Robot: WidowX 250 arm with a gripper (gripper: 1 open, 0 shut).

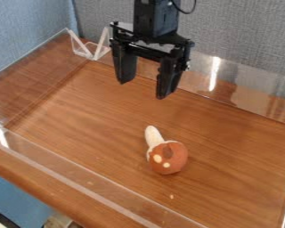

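Observation:
My black gripper (pixel 146 75) hangs above the back part of the wooden surface, open, with a wide gap and nothing between its two fingers. Below it and a little to the right, a toy mushroom (pixel 166 156) lies on its side, its orange-red cap with pale spots toward the front and its cream stem pointing to the back.
Clear plastic walls edge the wooden surface (pixel 97 125) at the back, front left and right. A clear plastic brace (pixel 90 49) stands at the back left corner. The wood around the mushroom is clear. Small dark objects sit outside at the lower left.

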